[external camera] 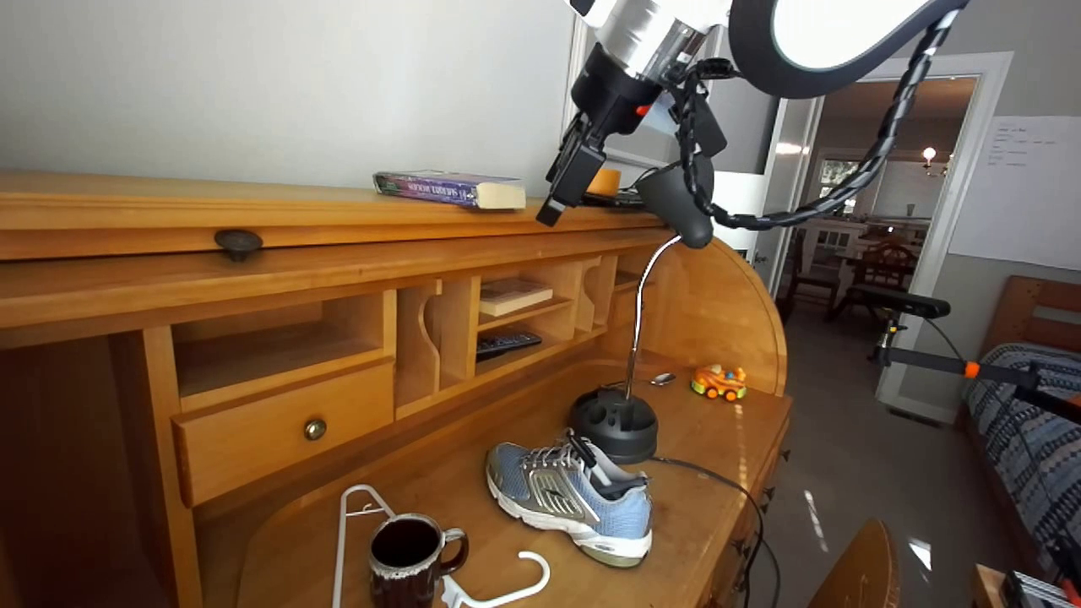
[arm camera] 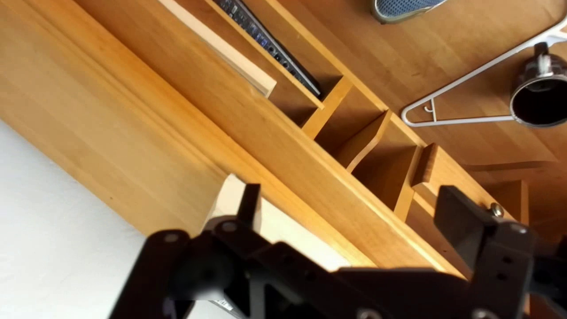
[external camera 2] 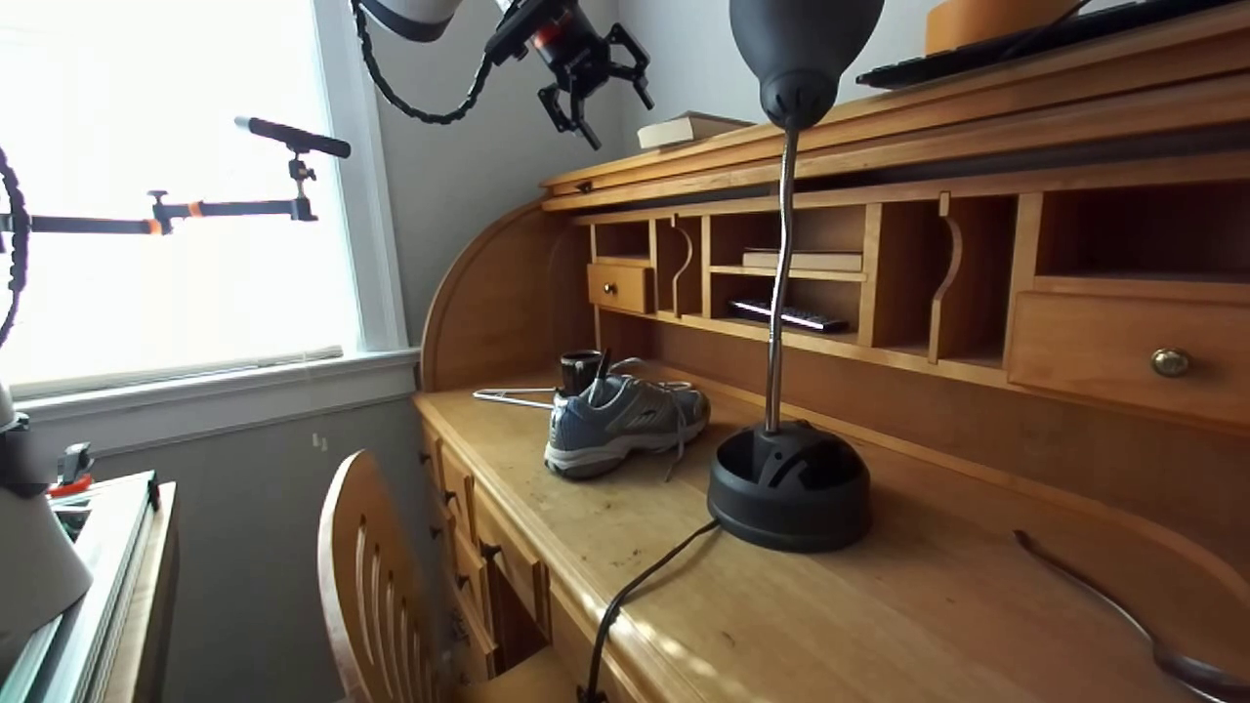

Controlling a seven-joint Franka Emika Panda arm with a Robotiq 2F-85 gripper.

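Observation:
My gripper (external camera 2: 621,123) is open in exterior view 2, its fingers spread and nothing between them. It hangs above the desk's top ledge near a thick book (external camera: 451,189) with a purple spine and pale page edges. In exterior view 1 the fingertips appear to the right of that book, near the ledge's height. The wrist view shows the book's pale pages (arm camera: 292,234) below the fingers, partly covered by the left finger (arm camera: 250,204). How much height separates the fingertips and the book I cannot tell.
A black lamp (external camera: 689,192) rises beside the arm. An orange roll (external camera: 605,181) lies on the ledge. On the desktop are a shoe (external camera: 573,496), a dark mug (external camera: 405,557), a white hanger (external camera: 342,547) and a toy car (external camera: 719,382). Much of the ledge is bare.

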